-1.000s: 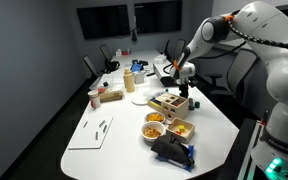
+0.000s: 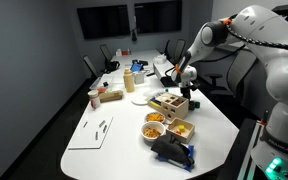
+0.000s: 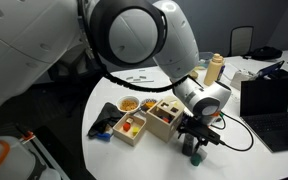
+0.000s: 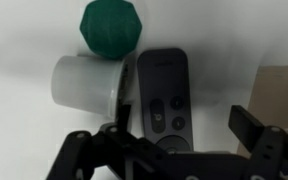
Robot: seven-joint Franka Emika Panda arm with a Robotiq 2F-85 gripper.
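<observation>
In the wrist view a dark remote control (image 4: 164,85) lies on the white table, its round buttons facing up. My open gripper is above it, one finger on each side, and nothing is held. Close to the remote's left side are a translucent white cup (image 4: 84,82), lying on its side, and a green faceted object (image 4: 111,27). Exterior view 2 has the gripper (image 3: 191,137) low at the table beside the wooden box, with the green object (image 3: 196,159) in front. The gap between fingers and remote is hard to judge.
A wooden compartment box (image 3: 164,120) stands right beside the gripper. Farther off are a small wooden tray (image 3: 129,130), bowls of orange food (image 3: 130,103) and a dark cloth (image 3: 106,117). A black laptop (image 3: 269,118) sits on the other side. The table's front is bare.
The arm's gripper end has shifted slightly right and down toward the table beside the wooden box. Other things on the table look unmoved.
</observation>
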